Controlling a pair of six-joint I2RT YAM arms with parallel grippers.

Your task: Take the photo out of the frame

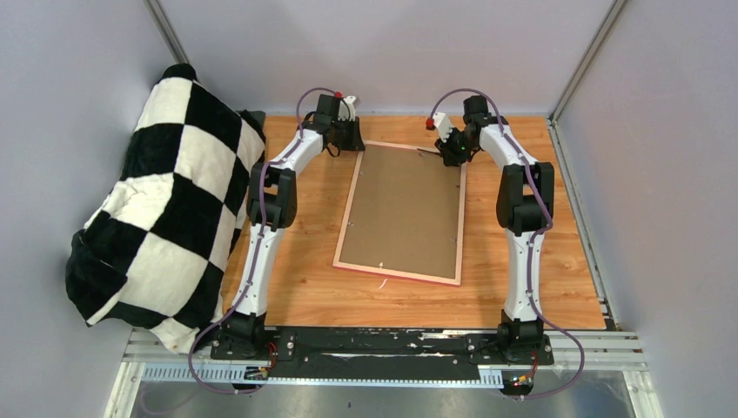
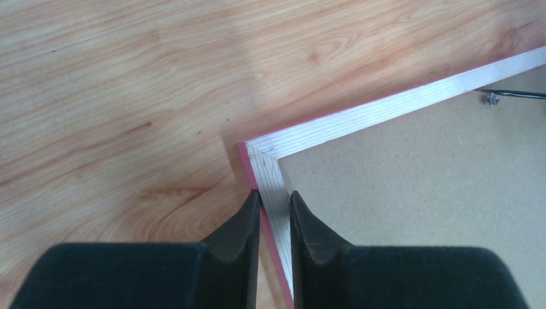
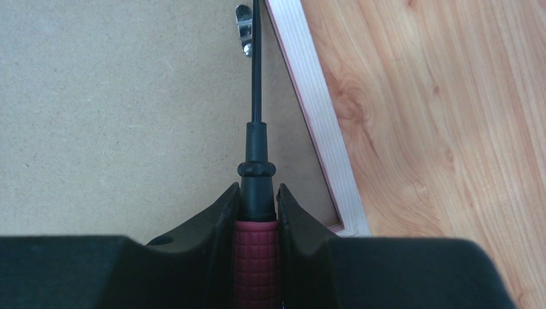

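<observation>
The photo frame (image 1: 463, 218) lies back-up on the table, its brown backing board (image 1: 400, 213) showing, with small metal tabs along the inner edge. My left gripper is shut on the frame's side rail at the back-left corner. My right gripper is shut on a screwdriver (image 3: 256, 141) with a red and black handle. The screwdriver's shaft lies over the board along the back rail, right beside a metal tab (image 3: 244, 29); whether it touches the tab is unclear. The photo is hidden.
A checkered cushion (image 1: 165, 200) fills the left side. Bare wooden table (image 1: 557, 261) shows right of and in front of the frame. A small white strip (image 1: 383, 282) lies at the frame's front edge.
</observation>
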